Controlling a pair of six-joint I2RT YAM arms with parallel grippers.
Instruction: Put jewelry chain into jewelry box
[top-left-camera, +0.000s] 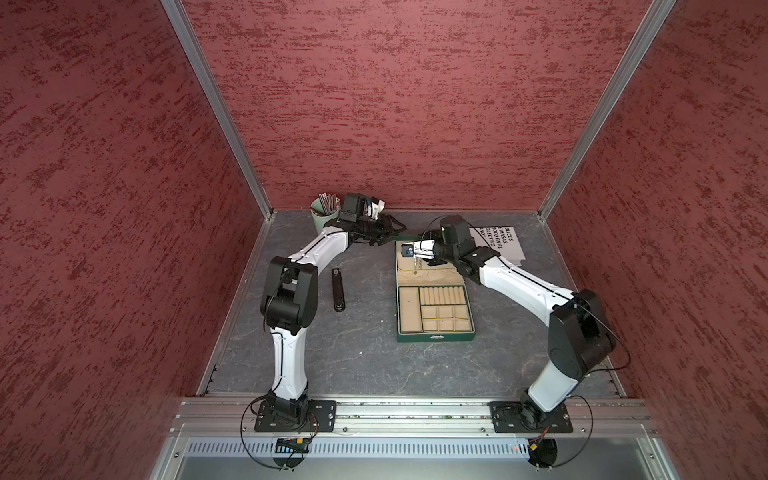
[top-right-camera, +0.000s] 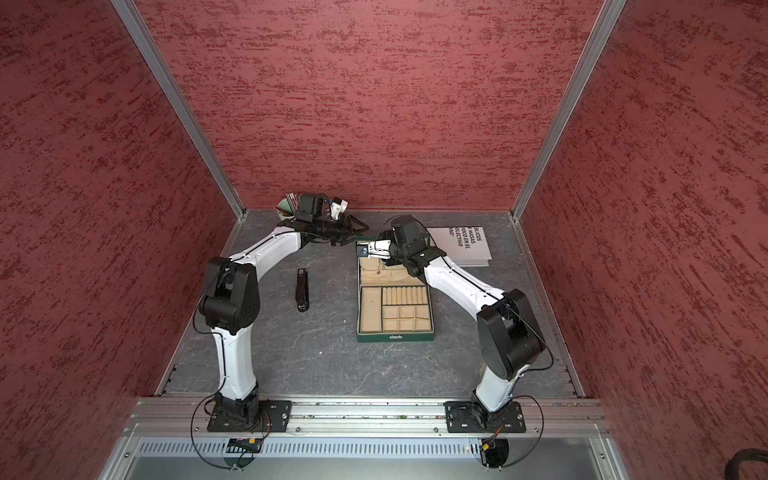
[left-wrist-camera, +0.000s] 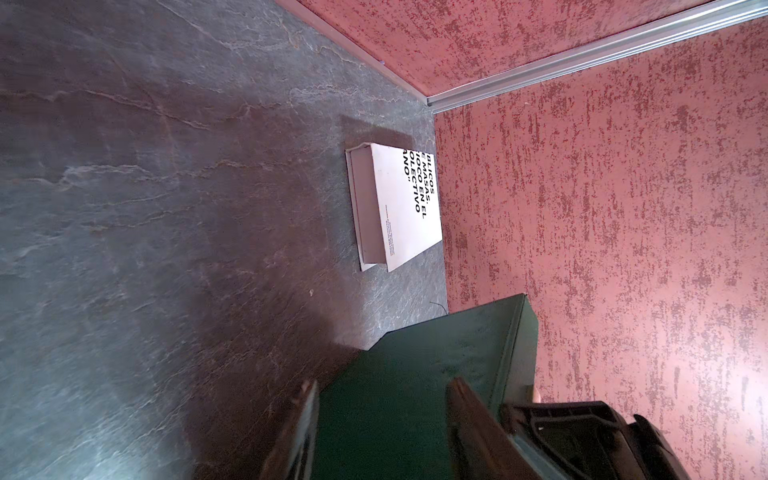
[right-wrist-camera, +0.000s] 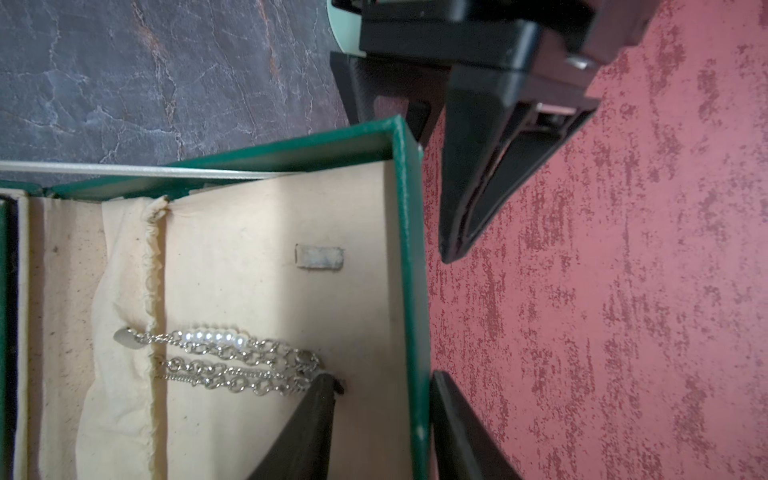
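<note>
A green jewelry box (top-left-camera: 435, 337) with a beige interior stands open, its lid (right-wrist-camera: 413, 264) raised at the back. Against the lid's beige lining hangs the silver jewelry chain (right-wrist-camera: 232, 377), its upper end by a small dark hook and its lower end reaching the gathered pocket. My left gripper has its fingers apart just beside the lid at a corner and is not gripping it. Nearby, my right gripper is open at the lid's edge. One right fingertip (right-wrist-camera: 321, 388) overlaps the chain's hooked end; the chain is not held between the fingers.
Behind the lid on the right lies a white book (left-wrist-camera: 408, 208). A pale green cup (top-left-camera: 322, 214) with pencils stands at the back left. On the left table lies a black stapler-like object (top-left-camera: 338, 289). The table in front of the box is clear.
</note>
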